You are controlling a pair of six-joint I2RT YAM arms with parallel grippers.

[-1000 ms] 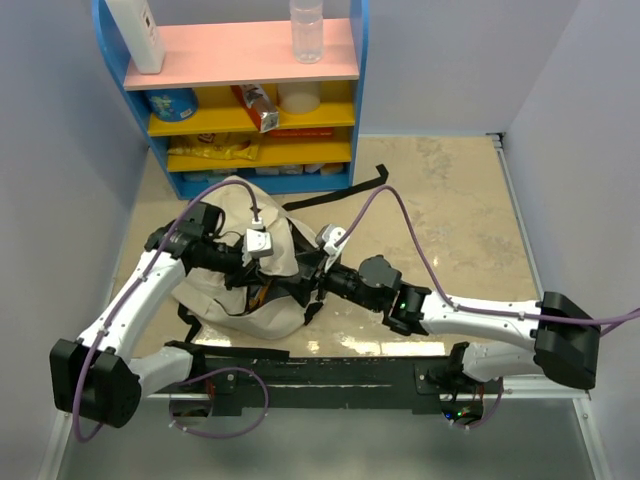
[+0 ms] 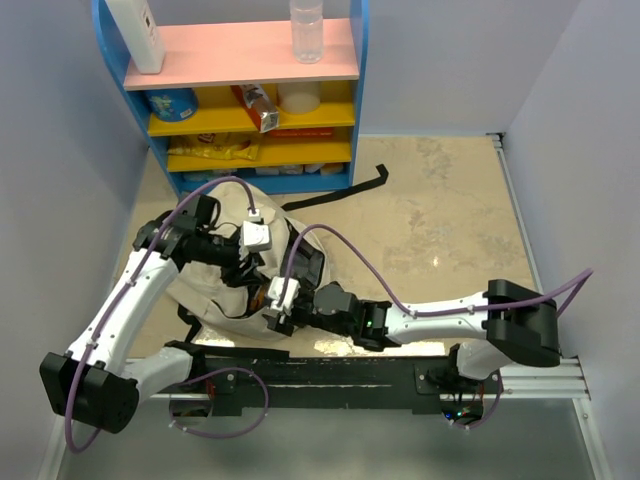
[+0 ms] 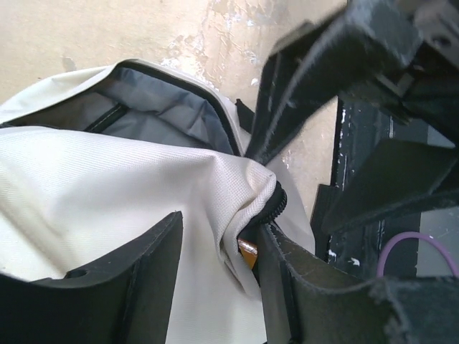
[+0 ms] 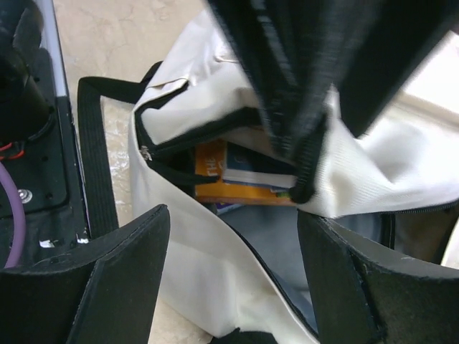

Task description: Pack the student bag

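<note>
A cream student bag (image 2: 230, 305) lies on the floor below the shelf, its black-zipped mouth partly spread. My left gripper (image 2: 250, 270) is over the mouth. In the left wrist view, that gripper stands part open, a fold of the cream flap (image 3: 233, 190) running between its fingers; whether they press on it is unclear. My right gripper (image 2: 280, 310) is close by, toward the bag's front. In the right wrist view its fingers (image 4: 147, 247) are apart, with the bag's zipped edge (image 4: 237, 240) passing below. Inside sits an orange and blue book-like item (image 4: 244, 190), partly hidden.
Behind the bag, the blue-sided shelf (image 2: 255, 150) holds a clear bottle (image 2: 307, 35), a white bottle (image 2: 140, 35) and several packages. A black strap (image 2: 345, 190) lies on the floor. To the right the floor (image 2: 430, 220) is clear. The grippers are very close together.
My right gripper has moved left and toward the front, from the bag's right side to its front rim. The left gripper has shifted only slightly.
</note>
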